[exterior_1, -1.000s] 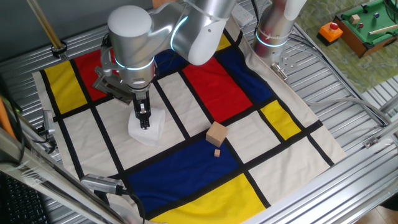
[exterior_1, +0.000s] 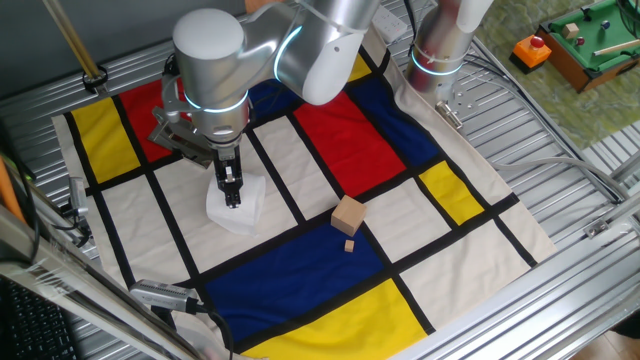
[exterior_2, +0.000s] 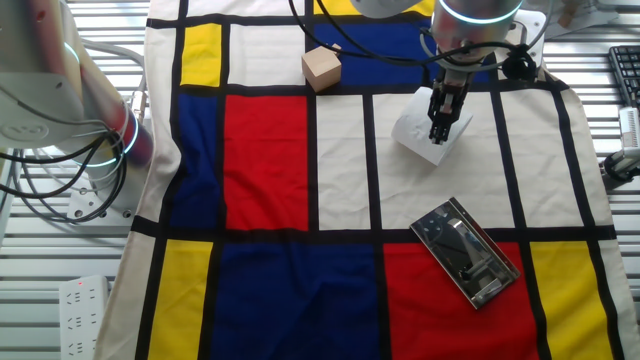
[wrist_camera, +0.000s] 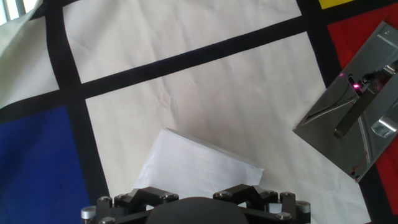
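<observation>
A white, paper-like block or folded piece (exterior_1: 246, 213) rests on a pale panel of the patterned cloth. My gripper (exterior_1: 232, 196) points down over it, its black fingers overlapping the white piece in both exterior views. In exterior view 2 the white piece (exterior_2: 415, 125) shows a slanted face beside and below the gripper (exterior_2: 440, 132). The wrist view has the white piece (wrist_camera: 196, 165) at the bottom centre, its near part hidden behind the gripper. The fingertips themselves are hidden there, so whether the fingers hold it cannot be told.
A wooden cube (exterior_1: 348, 214) and a tiny wooden cube (exterior_1: 349, 245) sit near the blue panel. A shiny metal box (exterior_2: 465, 252) lies on the cloth close to the white piece. The base of my own arm (exterior_1: 440, 50) stands at the back. Much of the cloth (exterior_1: 300, 270) is bare.
</observation>
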